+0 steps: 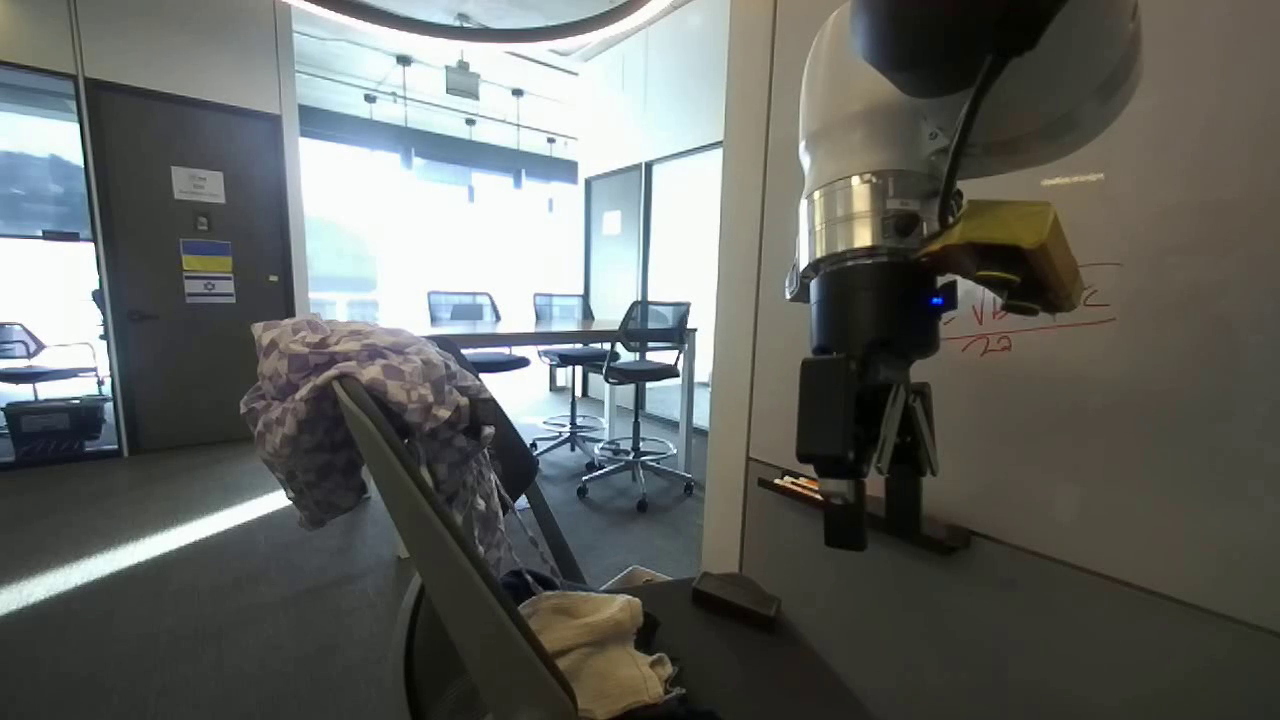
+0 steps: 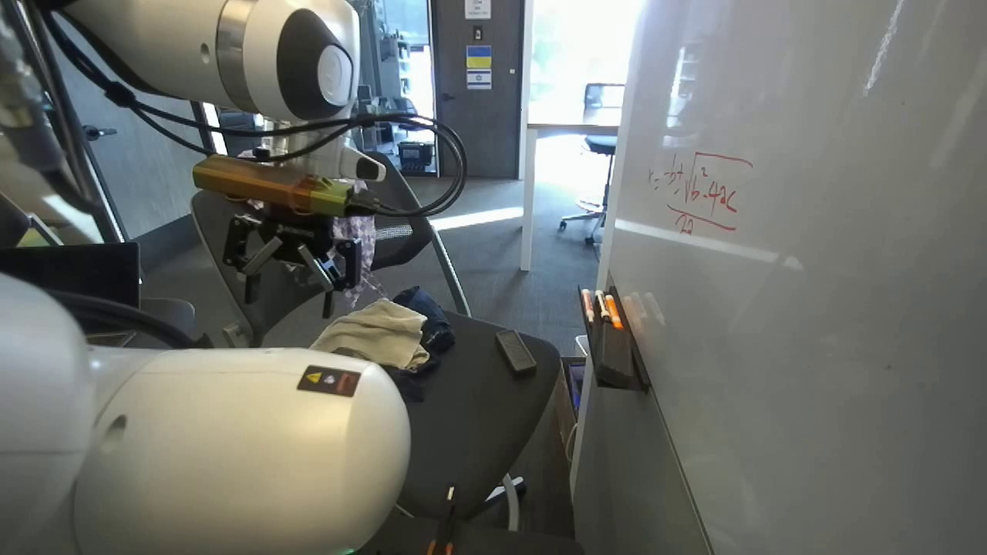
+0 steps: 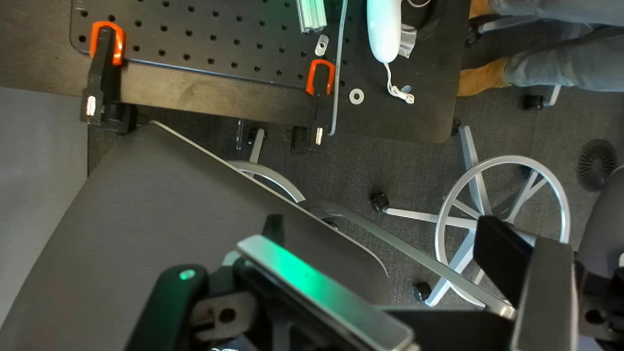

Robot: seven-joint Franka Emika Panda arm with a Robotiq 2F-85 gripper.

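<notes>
High above the dark chair seat, my gripper (image 2: 288, 301) stands open, its two fingers wide apart and nothing between them. In exterior view 1 the gripper (image 1: 876, 522) hangs pointing down in front of the whiteboard (image 1: 1128, 456). A black eraser (image 2: 515, 352) lies on the chair seat (image 2: 472, 416), apart from the gripper. Beside it on the seat are a cream cloth (image 2: 375, 333) and a dark blue cloth (image 2: 427, 314). A purple-and-white patterned cloth (image 1: 360, 372) drapes over the chair's backrest. Red writing (image 2: 703, 194) shows on the whiteboard.
On the whiteboard's ledge (image 2: 618, 356) sit several markers (image 2: 612, 310). In the wrist view, a black perforated table (image 3: 234, 99) carries orange-and-black clamps (image 3: 320, 82) and a white device (image 3: 383, 32). A person's legs (image 3: 555, 64) are at upper right.
</notes>
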